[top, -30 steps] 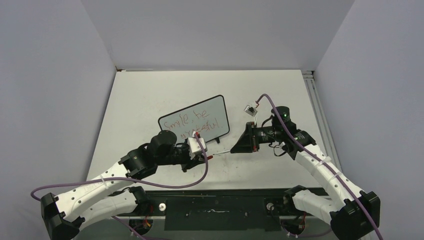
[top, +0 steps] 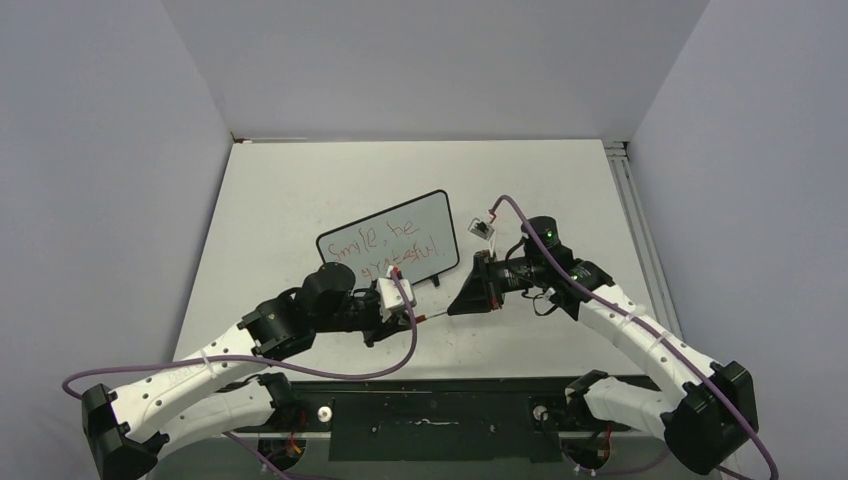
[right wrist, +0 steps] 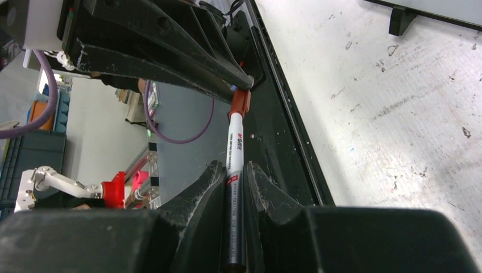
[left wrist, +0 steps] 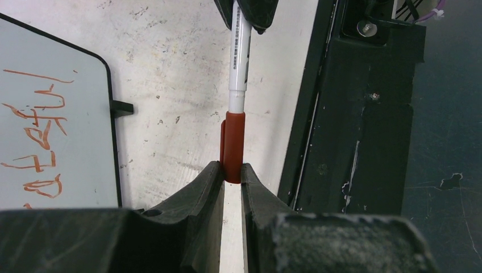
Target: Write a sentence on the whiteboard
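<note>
The whiteboard (top: 440,225) lies tilted on the table, with "Smile, be grateful" in red writing (top: 375,240); my left arm hides its lower edge in part. Just below it, my left gripper is shut on the red cap (left wrist: 235,142) of a marker. The marker's white barrel (right wrist: 235,142) and dark rear part run back to my right gripper, which is shut around the body. Barrel and cap meet in line in both wrist views; how deep the barrel sits in the cap cannot be told.
A dark table edge (top: 480,385) runs along the front, close below both grippers. Small black feet (left wrist: 121,108) stick out from the whiteboard's rim. Purple cables (top: 300,370) loop along both arms. The back and right of the table are clear.
My right gripper has moved left and slightly down, toward the left one, so less of the marker shows between them. The left arm has stayed almost still.
</note>
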